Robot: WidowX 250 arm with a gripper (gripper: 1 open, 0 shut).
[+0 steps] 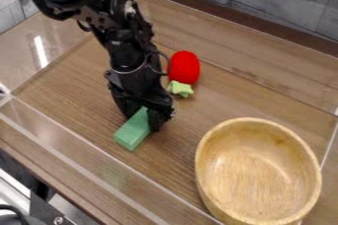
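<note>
The black gripper (142,111) hangs low over the wooden table, its fingertips at a green rectangular object (132,130), which lies just below them, partly covered by the gripper. Whether the fingers are closed on it is hidden by the gripper's body.
A red object (184,66) and a small light-green piece (181,90) sit behind and right of the gripper. A large yellow bowl (258,170) stands at the lower right. The table's left and top right are clear.
</note>
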